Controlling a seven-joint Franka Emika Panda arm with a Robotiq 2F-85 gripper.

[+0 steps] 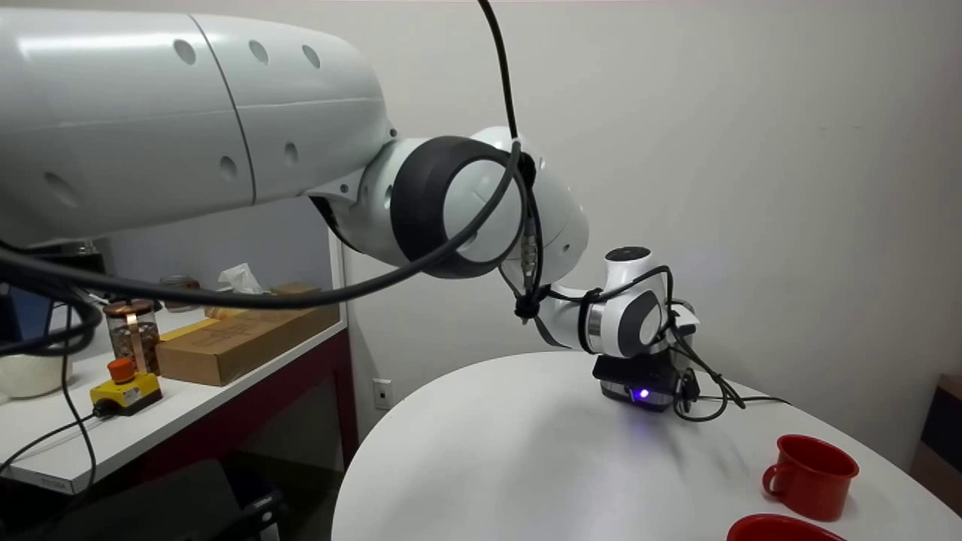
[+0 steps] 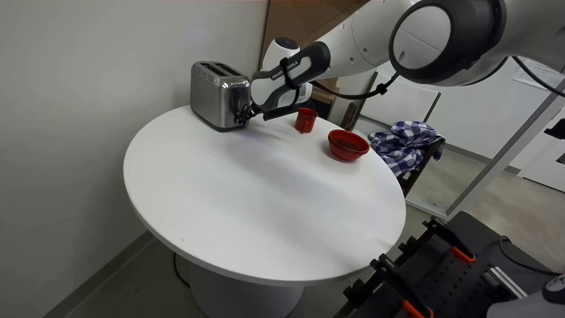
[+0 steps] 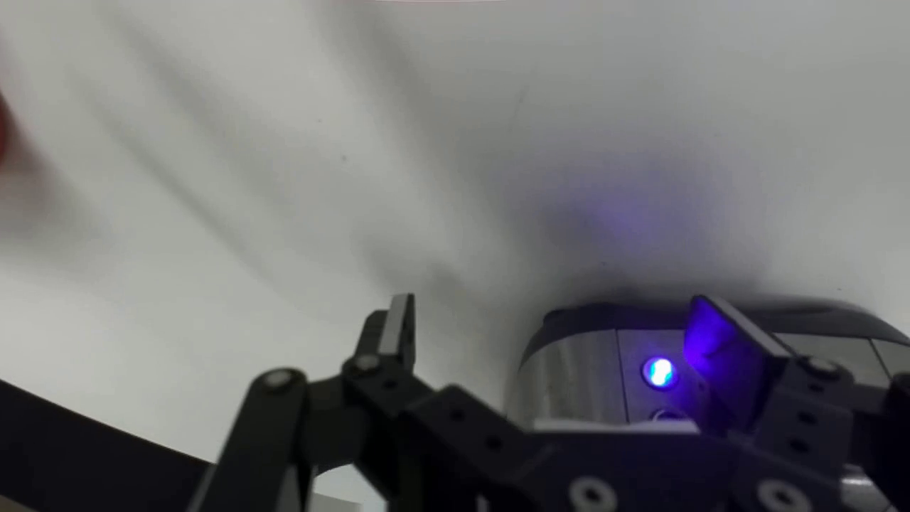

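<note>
A shiny metal two-slot toaster (image 2: 214, 98) stands upright at the table's wall side, with no bread showing in its slots. My gripper is open, its two fingers wide apart, nothing held between them. In the wrist view the right finger (image 3: 735, 358) is right beside a lit blue-white button (image 3: 659, 372) on the toaster's end face; whether they touch I cannot tell. The left finger (image 3: 399, 328) hangs over bare table. In exterior view 1 the arm mostly covers the toaster, and the button's light shows under the wrist.
On the white round table (image 2: 238, 212) a red mug (image 2: 306, 120) and a red bowl (image 2: 347, 145) with dark contents stand to the toaster's right. A cable runs below the table, beside its base. The table's middle and front are clear.
</note>
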